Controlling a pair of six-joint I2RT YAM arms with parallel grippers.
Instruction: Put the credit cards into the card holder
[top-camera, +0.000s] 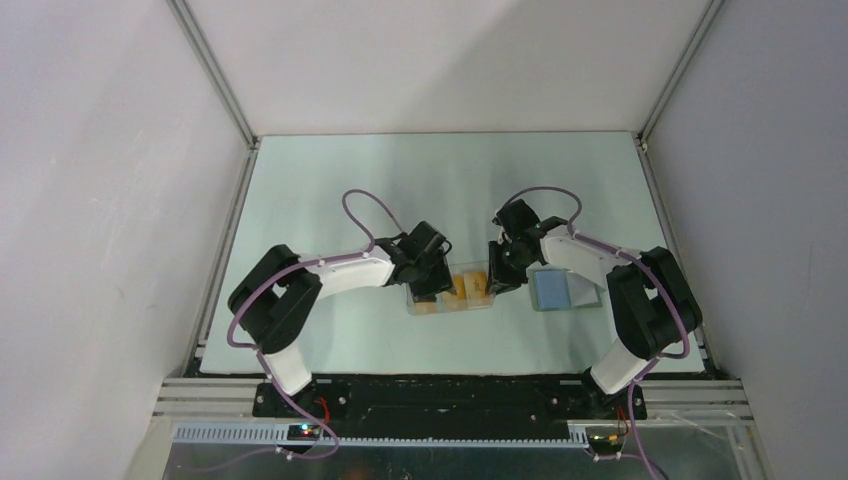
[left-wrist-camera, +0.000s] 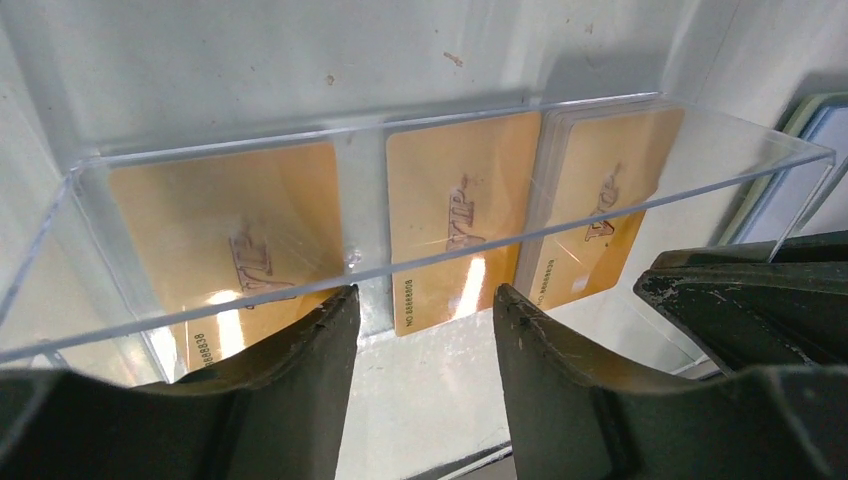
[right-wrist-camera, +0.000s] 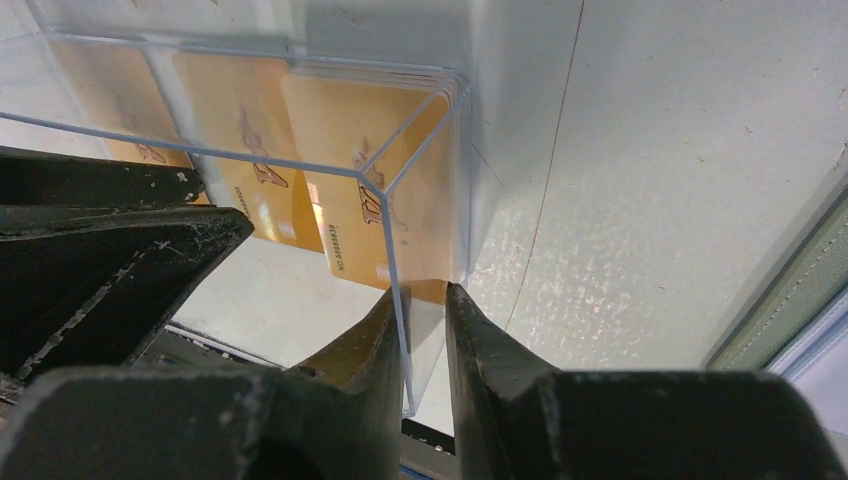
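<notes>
Three stacks of gold credit cards (left-wrist-camera: 462, 190) lie side by side in a clear box (top-camera: 452, 307). In the left wrist view, my left gripper is open over the box's lower edge, its fingertips on either side of the middle card's lower part, with nothing gripped. My right gripper is shut on the box's right end wall (right-wrist-camera: 432, 215), one finger inside and one outside. The card holder (top-camera: 552, 289), lying spread with blue and pale panels, sits on the table to the right of the box, below the right arm.
Both grippers are close together over the box; a dark left-arm finger (right-wrist-camera: 120, 255) shows beside the cards in the right wrist view. The white table (top-camera: 330, 180) is clear behind and to the left. A gap separates box and holder.
</notes>
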